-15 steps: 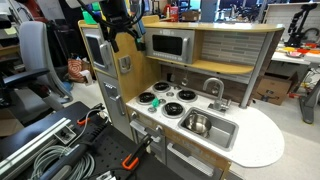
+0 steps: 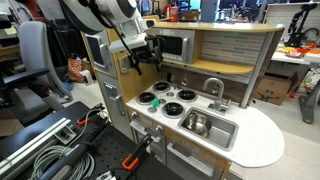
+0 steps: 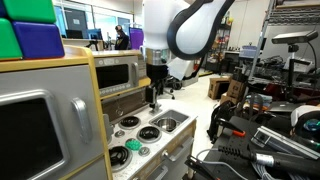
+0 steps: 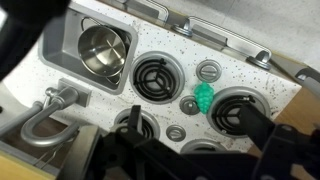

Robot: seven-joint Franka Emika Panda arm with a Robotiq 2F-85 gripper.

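Observation:
A small green item (image 4: 205,96) lies on the stove top between the burners; it also shows as a green spot (image 3: 131,149) in exterior view 2. In the sink at the other end of the counter sits a metal pot (image 4: 102,48). My gripper (image 2: 145,63) hangs well above the stove, pointing down. Its dark fingers (image 4: 265,135) stand wide apart in the wrist view, and nothing is held between them. The green item appears between and just beyond the fingertips, far below them.
A faucet (image 2: 219,92) rises behind the sink (image 2: 222,131). The microwave (image 2: 172,44) and shelf (image 2: 222,67) overhang the back of the counter. A tall cabinet (image 3: 40,125) borders the stove. Bare white counter (image 2: 258,145) lies beyond the sink.
My arm has come down and shifted right in exterior view 1, from high beside the cabinets to above the stove. The counter items look unmoved.

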